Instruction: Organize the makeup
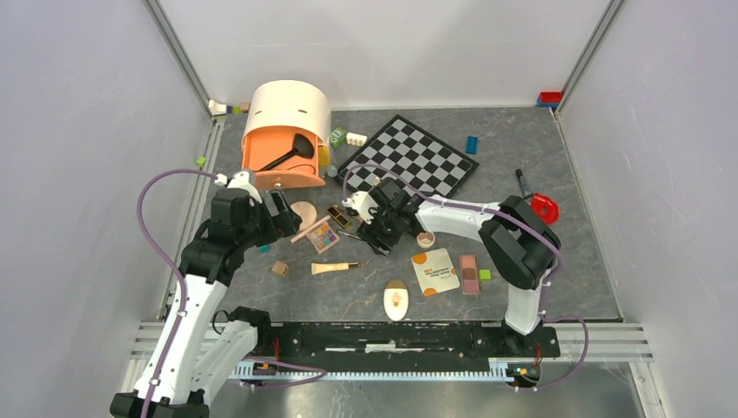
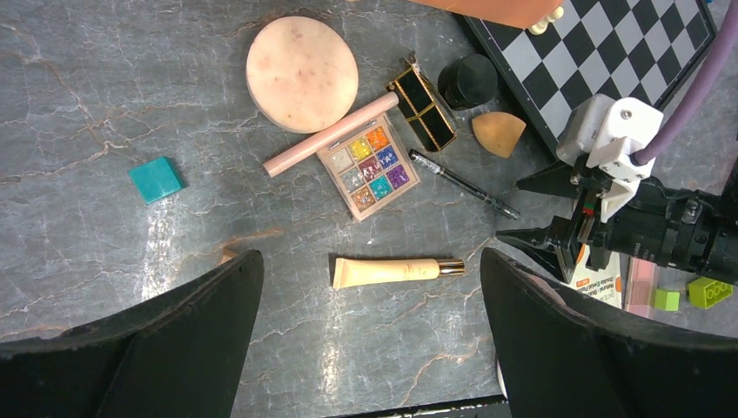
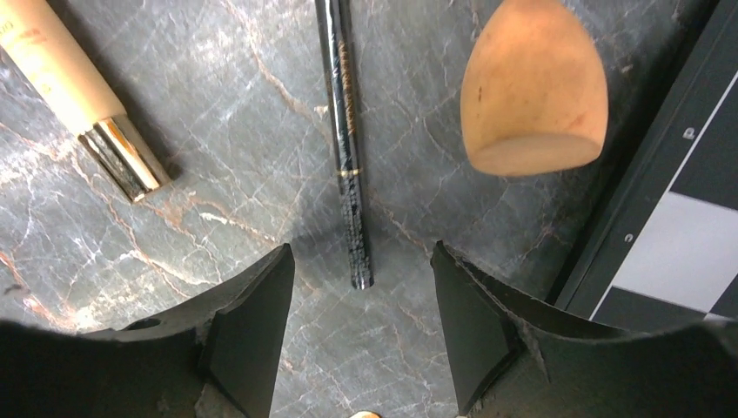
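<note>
A thin black pencil [image 3: 349,165] lies on the grey table, its near end between and ahead of my right gripper's spread fingers, apart from both. That right gripper is open and empty. Over the table's left side, my left gripper also stands open, nothing between its fingers. Below it in the left wrist view lie an eyeshadow palette [image 2: 370,168], a pink tube [image 2: 331,135], a round puff [image 2: 302,75], a gold-and-black case [image 2: 423,109], a beige tube [image 2: 387,271] and a sponge [image 2: 499,133]. The white organizer [image 1: 287,100] has its orange drawer [image 1: 300,178] pulled out, a black brush inside.
A chessboard [image 1: 407,157] takes up the back middle. Toward the front are a cream bottle [image 1: 396,300], a patterned card [image 1: 435,272] and a pink palette [image 1: 470,275]. Bare table shows at the front left and far right.
</note>
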